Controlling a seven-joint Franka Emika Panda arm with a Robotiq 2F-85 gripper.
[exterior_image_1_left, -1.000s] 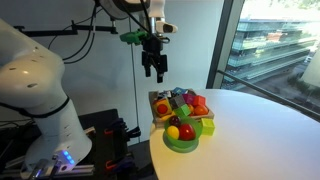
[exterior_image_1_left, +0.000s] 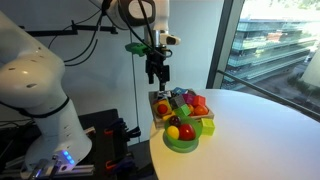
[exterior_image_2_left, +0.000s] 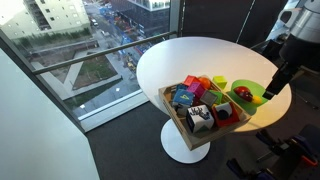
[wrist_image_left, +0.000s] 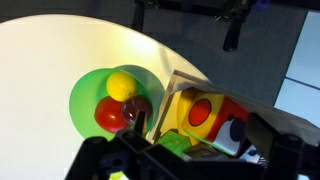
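Observation:
My gripper (exterior_image_1_left: 158, 75) hangs open above the near end of a wooden tray (exterior_image_2_left: 173, 112), with nothing between its fingers. In the wrist view, the two dark fingers stand apart, one by the green bowl (wrist_image_left: 82, 103) and the other over the tray. A red and yellow block (wrist_image_left: 205, 112) with dark round spots lies in the tray between them. The bowl holds a yellow ball (wrist_image_left: 121, 85), a red ball (wrist_image_left: 109, 115) and a darker red ball (wrist_image_left: 136, 106). Parts of the tray's contents are hidden by the fingers in the wrist view.
Several coloured blocks fill the tray, among them a white-faced block (exterior_image_2_left: 199, 117) and a blue one (exterior_image_2_left: 183, 97). A yellow-green block (exterior_image_1_left: 207, 127) stands beside the bowl. The white round table (exterior_image_1_left: 250, 140) is otherwise mostly clear.
Over the last second, my gripper has shifted slightly right and down in exterior view 1. The bowl, tray and blocks look unmoved.

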